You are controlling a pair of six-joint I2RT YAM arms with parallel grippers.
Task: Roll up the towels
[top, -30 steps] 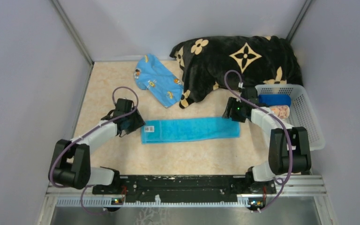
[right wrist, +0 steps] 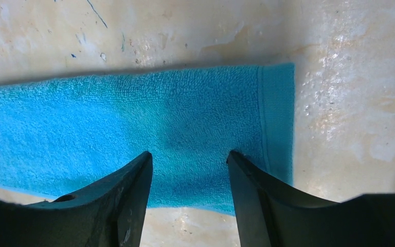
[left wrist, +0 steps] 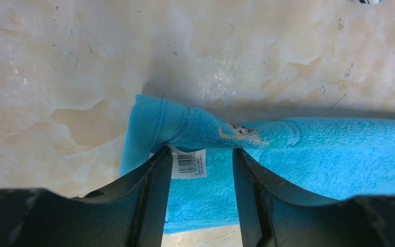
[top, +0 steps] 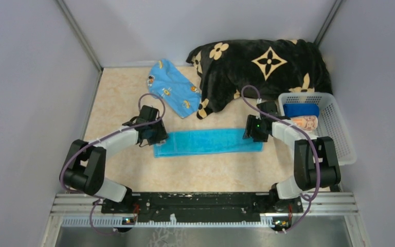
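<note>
A light-blue towel (top: 205,142) lies folded in a long flat strip across the middle of the table. Over its left end is my left gripper, its fingers apart on either side of a white barcode label (left wrist: 191,163). The towel's far edge (left wrist: 185,123) is bunched up just beyond those fingertips. At the right end, my right gripper hangs over the cloth, wide open with nothing held. The hemmed right edge (right wrist: 279,123) of the towel lies flat beside its right finger.
A patterned blue cloth (top: 171,87) and a black blanket with yellow motifs (top: 241,67) lie at the back. On the right stands a white basket (top: 339,131) holding a rolled blue towel (top: 301,109) and a peach-coloured roll (top: 305,122). Table is bare in front of the strip.
My left gripper has moved right, from beside the towel to over its left end, covering most of the label from above. The right gripper has shifted toward the front over the right end.
</note>
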